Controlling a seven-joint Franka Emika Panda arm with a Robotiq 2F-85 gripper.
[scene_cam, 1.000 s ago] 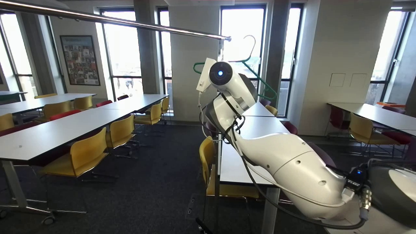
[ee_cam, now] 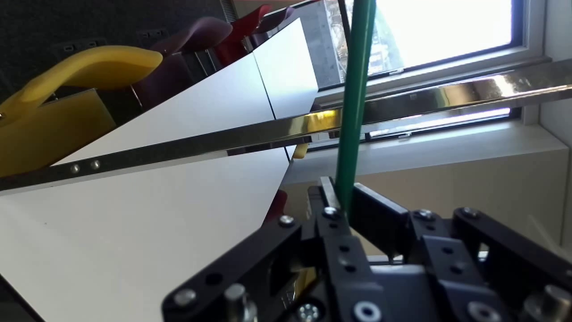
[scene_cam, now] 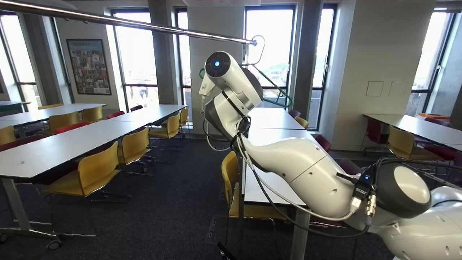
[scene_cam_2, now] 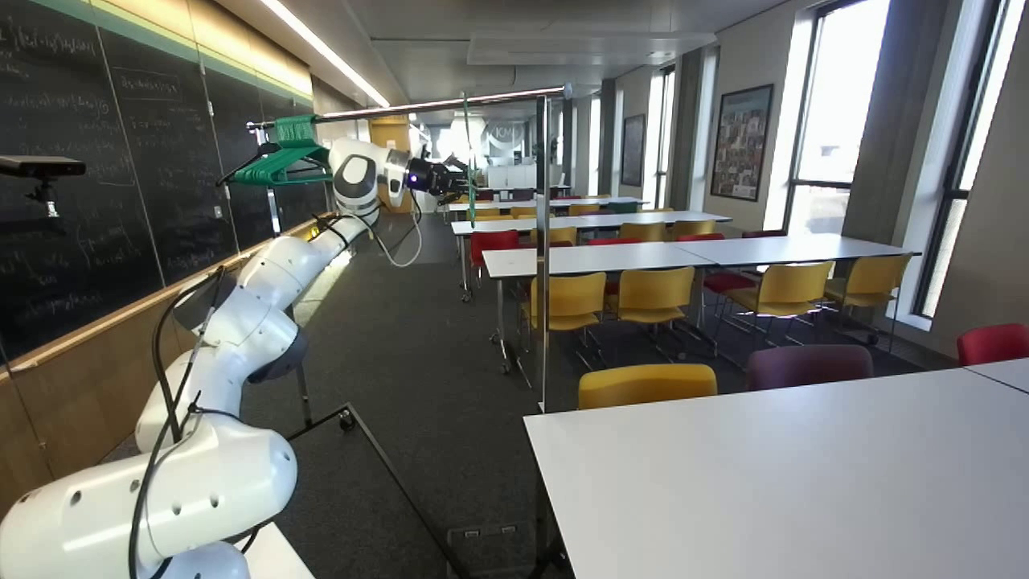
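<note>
A green hanger with a green hook is held up near the right end of a metal rail. In exterior view 1 the hook's top overlaps the rail's tip; whether it touches is unclear. My gripper is shut on the hanger's green bar, which runs upward from between the fingers in the wrist view. From the left in exterior view 2, my gripper meets the hanger, seen edge-on just below the rail. The arm hides the gripper and part of the hanger in exterior view 1.
More green hangers hang bunched at the rail's other end. An upright metal post supports the rail. White tables and yellow chairs stand beside the rack. Dark floor under the rail is mostly clear.
The arm has moved left and upward in exterior view 1, carrying the hanger with it. The hook has gone from right of the rail's end to overlapping its tip.
</note>
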